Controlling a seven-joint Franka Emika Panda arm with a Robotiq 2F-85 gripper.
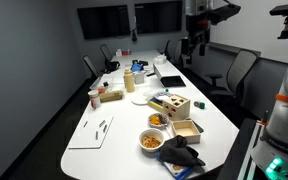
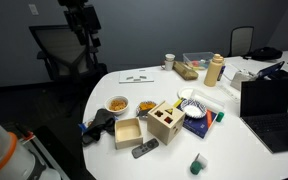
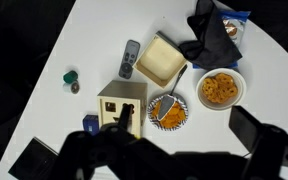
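Note:
High above the white table hangs my gripper, its two dark fingers [image 3: 246, 128] spread wide with nothing between them. Below it in the wrist view lie a patterned bowl [image 3: 168, 112] with orange pieces and a utensil, and a white bowl [image 3: 221, 90] of ring-shaped snacks. A wooden box [image 2: 165, 122] with cut-out holes stands beside a shallow beige tray [image 2: 128, 132]. Black cloth [image 3: 212, 40] lies partly over a blue packet [image 3: 236, 22]. A dark remote [image 3: 130, 58] rests near the tray. The gripper touches none of these.
A small green object [image 2: 197, 163] lies near the table edge. A white plate [image 2: 193, 106], a yellow-brown bottle [image 2: 214, 70] and a black laptop [image 2: 269, 113] stand farther off. A white board [image 1: 90, 132] with thin dark items lies at the side, with bare table around it.

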